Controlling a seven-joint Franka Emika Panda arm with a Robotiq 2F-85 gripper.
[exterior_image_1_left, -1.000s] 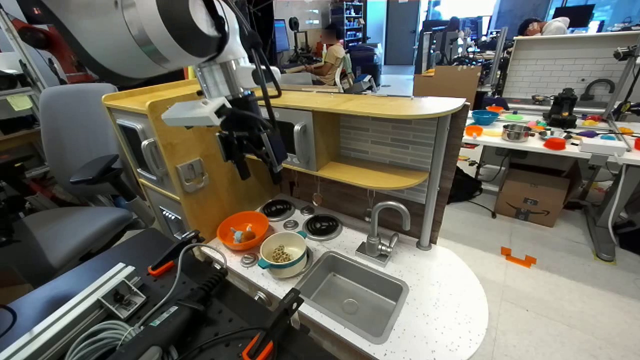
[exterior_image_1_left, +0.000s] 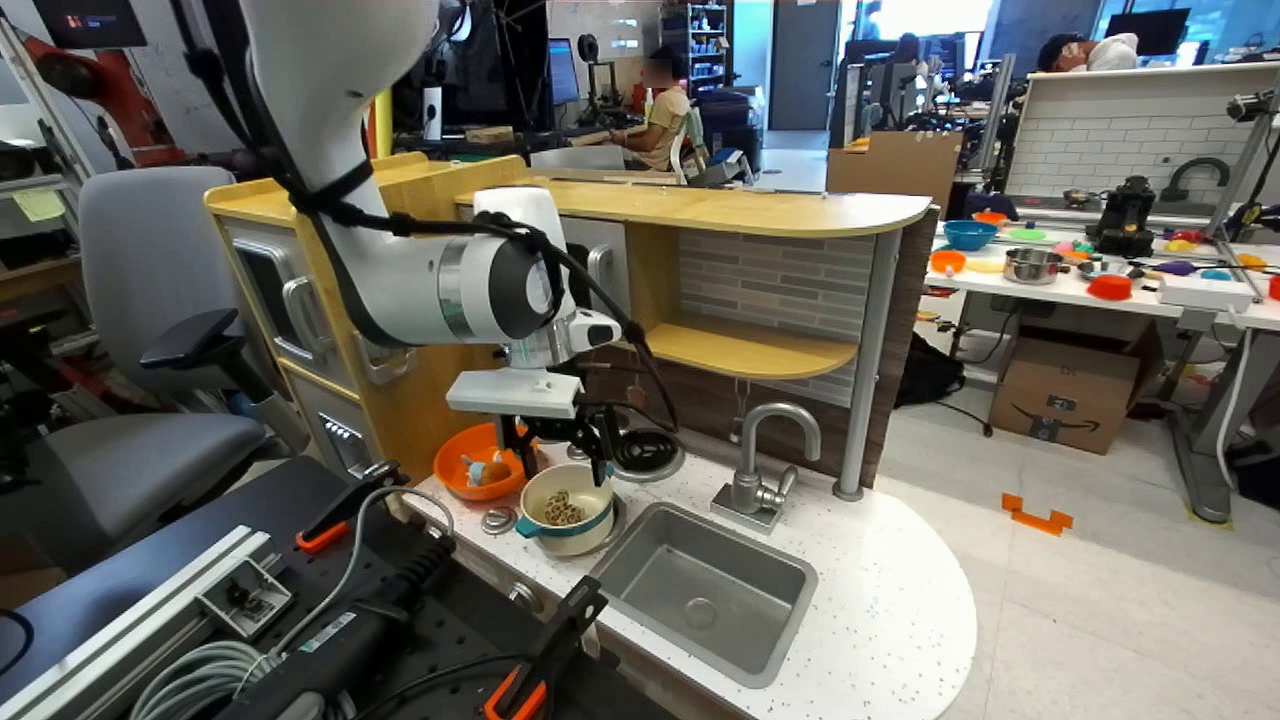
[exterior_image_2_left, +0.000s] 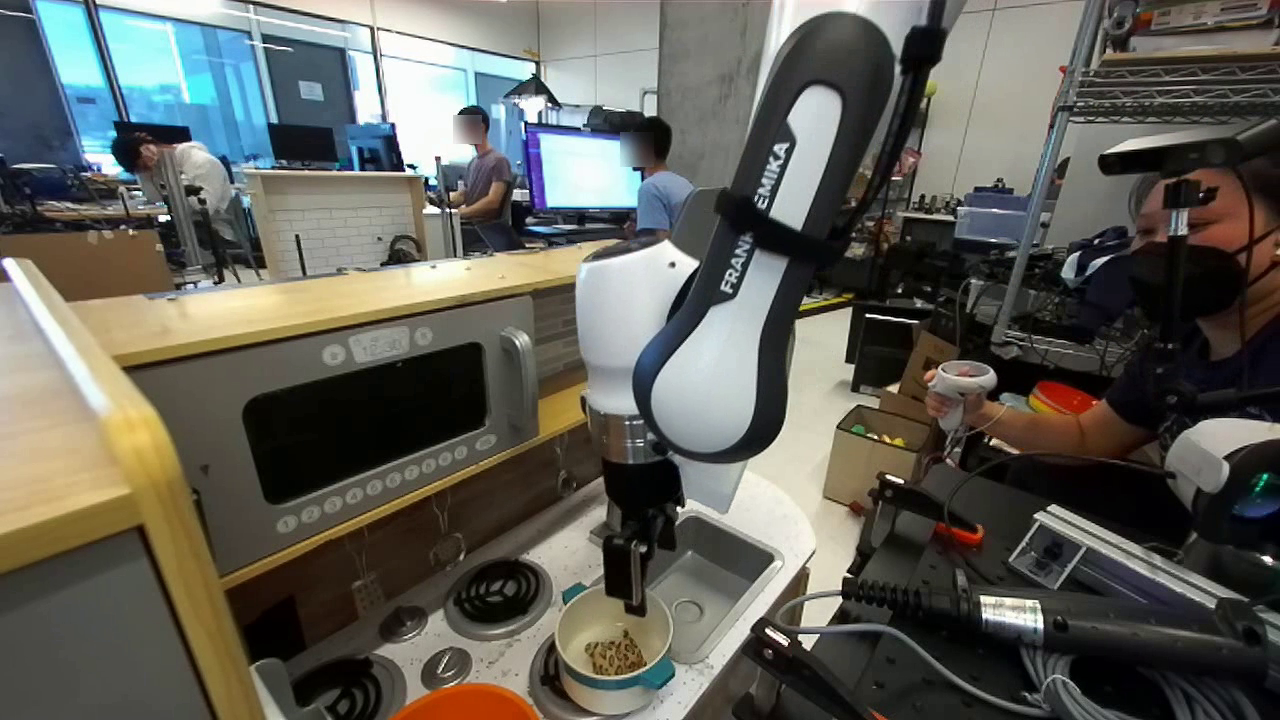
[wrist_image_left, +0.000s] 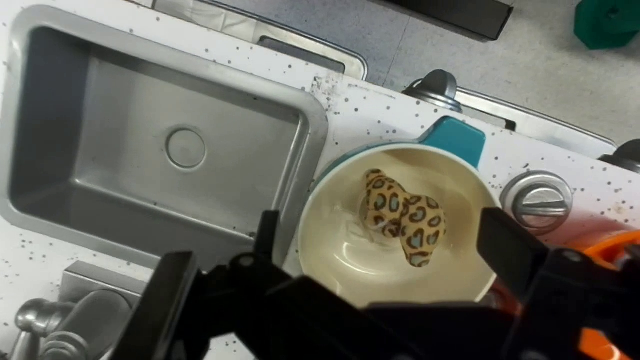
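Observation:
A cream pot (exterior_image_1_left: 554, 536) with teal handles stands on the stove beside the sink. Inside it lies a leopard-spotted soft toy (wrist_image_left: 423, 225), on the pot's floor. Over the pot hangs my gripper (exterior_image_1_left: 565, 466), pointing down. Its fingers (wrist_image_left: 510, 246) are spread wide in the wrist view, one on each side of the pot's opening, with nothing held between them. From exterior view 2, the fingertips (exterior_image_2_left: 626, 588) appear just above the pot's rim; whether they touch it I cannot tell.
An orange bowl (exterior_image_1_left: 452, 458) holding a small blue-and-brown toy (exterior_image_1_left: 486, 469) is close to the pot. On the other side are the grey sink (wrist_image_left: 186, 108), empty, and its faucet (exterior_image_1_left: 768, 462). Shelving stands behind; the counter's rounded end (exterior_image_1_left: 894, 588) is clear.
My arm has come down and toward the right from high in front of the cabinet, and the gripper is now over the pot. Pot, toys and bowl have not moved.

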